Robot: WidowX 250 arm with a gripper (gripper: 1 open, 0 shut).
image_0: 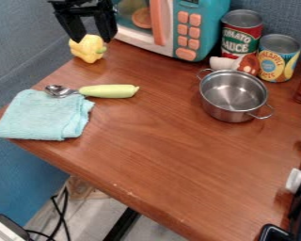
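Note:
My black gripper (87, 28) hangs at the top left, its fingers apart and pointing down, just above a yellow toy (87, 50) bell pepper on the back left of the table. Below it a spoon (60, 91) with a pale yellow-green handle lies beside a folded light blue towel (44, 117) at the left edge. A steel pot (232, 97) stands on the right.
A toy microwave (176, 24), a tomato sauce can (240, 34), a second can (277, 58) and small food items (245, 63) line the back. A black appliance (288, 212) is at the right edge. The table's middle and front are clear.

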